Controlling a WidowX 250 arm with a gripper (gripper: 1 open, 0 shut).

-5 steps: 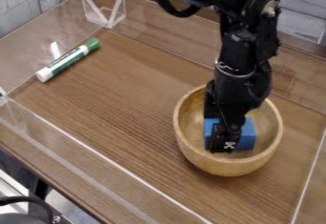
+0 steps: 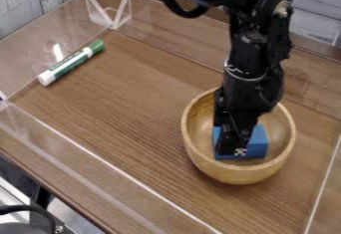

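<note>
A round wooden bowl sits on the table at the right. Inside it lies a blue block. My black gripper reaches down from above into the bowl, its fingers at the block's left part and partly covering it. It looks shut on the blue block, though the dark fingertips are hard to make out.
A green and white marker lies at the upper left. The wooden table is otherwise clear in the middle and left. Dark cables run at the lower left edge and across the top.
The gripper has shifted very slightly within the bowl over the last second. The bowl and marker look unmoved.
</note>
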